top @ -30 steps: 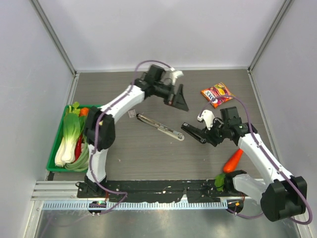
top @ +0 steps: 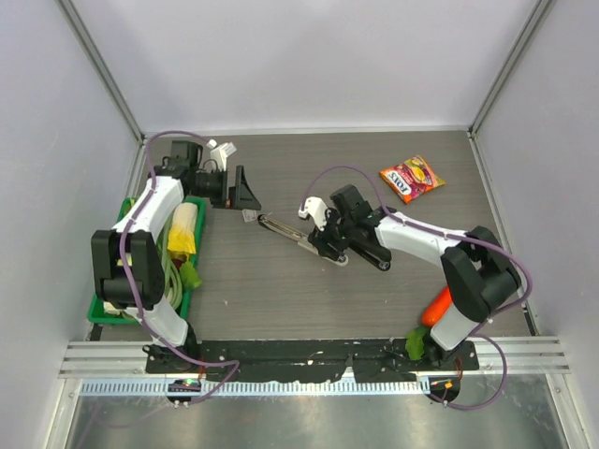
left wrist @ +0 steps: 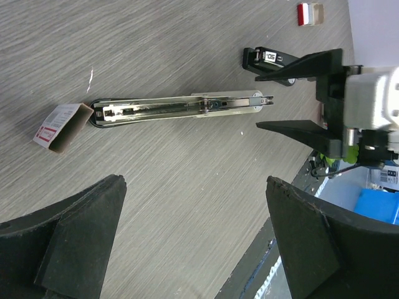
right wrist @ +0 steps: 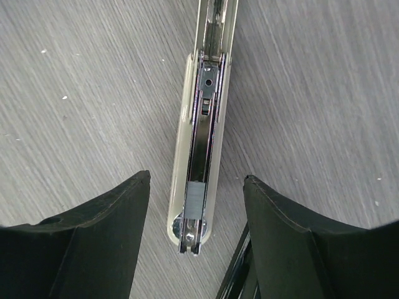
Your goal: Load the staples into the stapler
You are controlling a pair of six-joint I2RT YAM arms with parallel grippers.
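An opened stapler (top: 303,239) lies flat, its cream base (right wrist: 181,149) under the metal channel. At the channel's front end sits a short grey strip (right wrist: 195,198) that looks like staples. My right gripper is open above that end, one finger on each side and nothing held. In the left wrist view the right gripper's fingers (left wrist: 293,132) straddle the same end. My left gripper stands open and empty, near a small open staple box (left wrist: 61,128) by the stapler's left end.
A second, black stapler (left wrist: 268,61) lies right of the opened one, partly under the right arm. A red snack bag (top: 412,178) is at the back right, a carrot (top: 437,305) at the front right. The green vegetable basket (top: 97,305) stands at the left. Front-middle table is clear.
Since a second ago, my left gripper has moved left, away from above the stapler, toward the box. My right gripper has moved left from the black stapler to the opened stapler's front end.
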